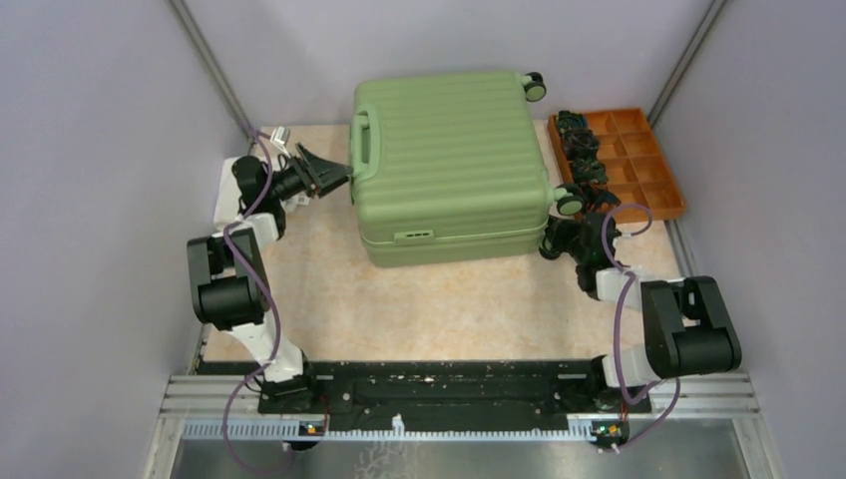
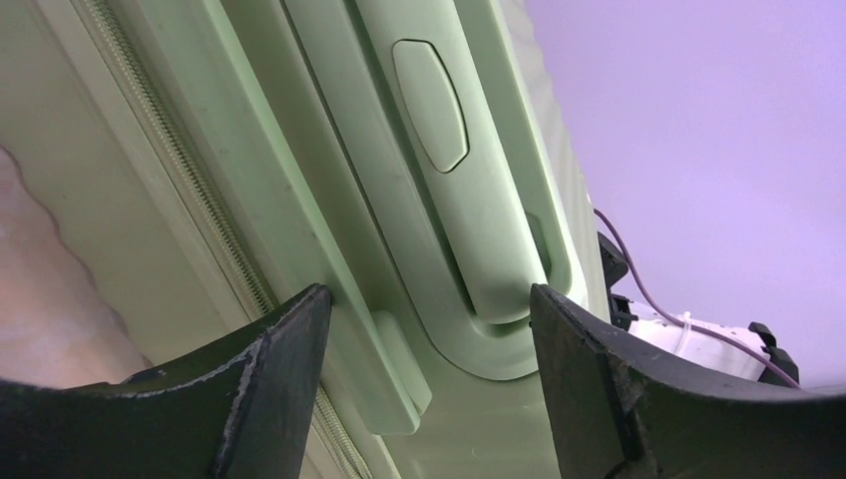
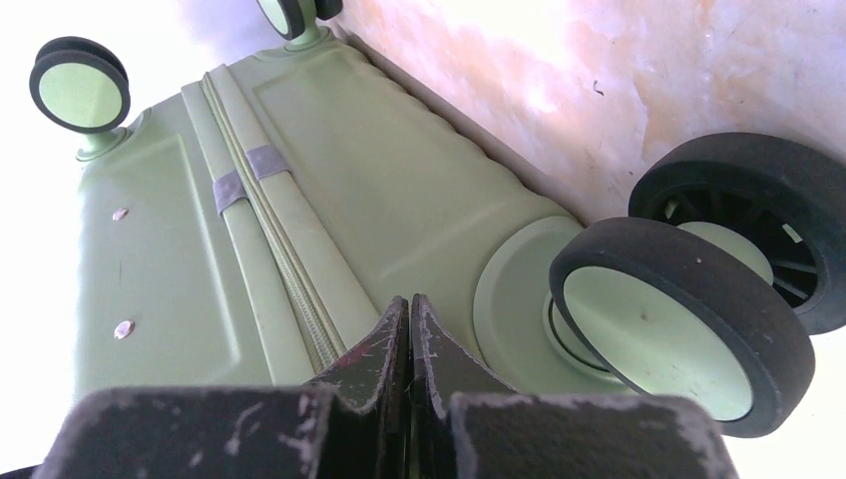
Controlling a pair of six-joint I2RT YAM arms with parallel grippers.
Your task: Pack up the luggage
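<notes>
A green hard-shell suitcase [image 1: 444, 150] lies closed on its side across the back of the table, wheels to the right. At its left end my left gripper is open, fingertips at the carry handle [image 2: 474, 230] and a green rim; whether they touch is unclear. My right gripper is shut, nothing showing between its fingers, low at the wheel end beside a double wheel [image 3: 658, 349]; a zipper [image 3: 289, 269] with straps runs beyond it.
An orange compartment tray [image 1: 643, 170] at the back right holds several dark bundles in its left column. The table's front middle [image 1: 459, 309] is clear. A white item [image 1: 227, 190] lies at the left edge under my left arm.
</notes>
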